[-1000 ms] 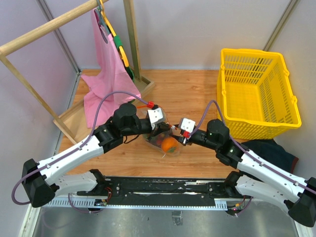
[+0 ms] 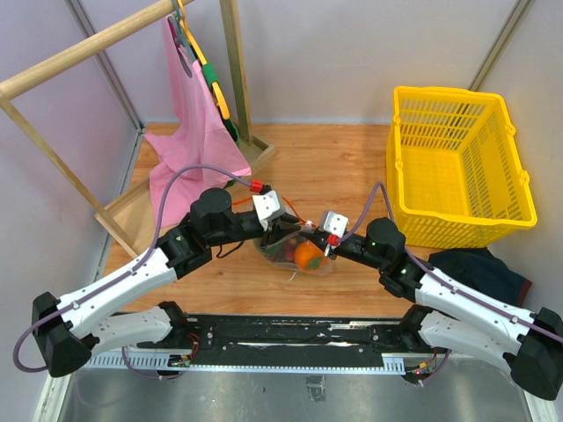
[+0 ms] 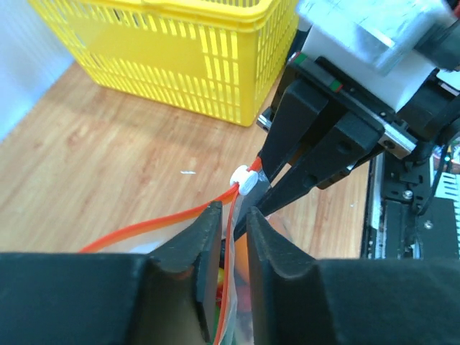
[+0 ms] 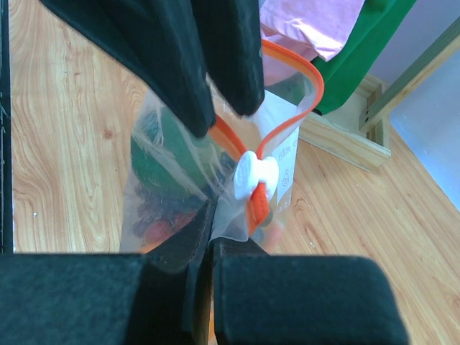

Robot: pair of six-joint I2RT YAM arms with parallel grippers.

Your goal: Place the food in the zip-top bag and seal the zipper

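Note:
Fruit and other food sit inside the clear zip top bag (image 4: 169,154), including an orange fruit (image 2: 309,255). An orange zipper strip runs along the bag's mouth, which gapes in the right wrist view. The white slider (image 4: 255,175) is at one end of the strip. Just below it, my right gripper is shut with the bag's clear film pinched between its fingertips. Close by, my left gripper stands part open, with a stretch of orange zipper edge passing between its fingers, a gap showing beside it.
A yellow basket (image 2: 457,163) stands at the back right, with dark cloth (image 2: 482,277) in front of it. The wooden rack (image 2: 233,70) at the back left holds a pink cloth (image 2: 193,132). Bare tabletop (image 2: 339,176) lies behind the bag.
My left gripper has shifted slightly left, away from the right gripper. The bag with the orange fruit has moved a little to the right. The right gripper has stayed nearly in place.

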